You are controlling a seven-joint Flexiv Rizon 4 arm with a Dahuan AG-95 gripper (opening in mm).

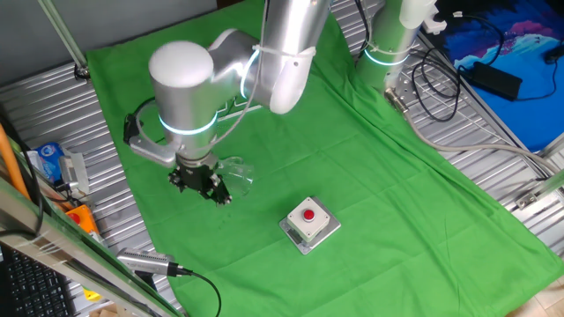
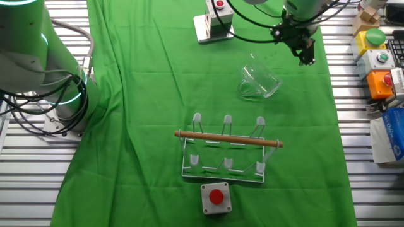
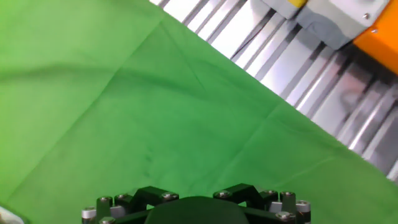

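Observation:
A clear glass mug point(image 2: 260, 79) lies tipped over on the green cloth, its handle toward the lower left in exterior view 2. In exterior view 1 the mug point(image 1: 238, 174) shows partly behind my gripper point(image 1: 201, 187), which points down beside it. The gripper point(image 2: 304, 52) is off to the upper right of the mug in exterior view 2, apart from it. Its two fingers look spread, with nothing visible between them. In the wrist view the gripper has only cloth ahead, and no mug shows there.
A white wire rack with a wooden bar point(image 2: 228, 138) stands on the cloth, with a red-button box point(image 2: 216, 198) beside it. Another red-button box point(image 1: 308, 220) sits on a metal plate. Several coloured button boxes point(image 2: 375, 60) line the cloth's outer edge. Open cloth surrounds the mug.

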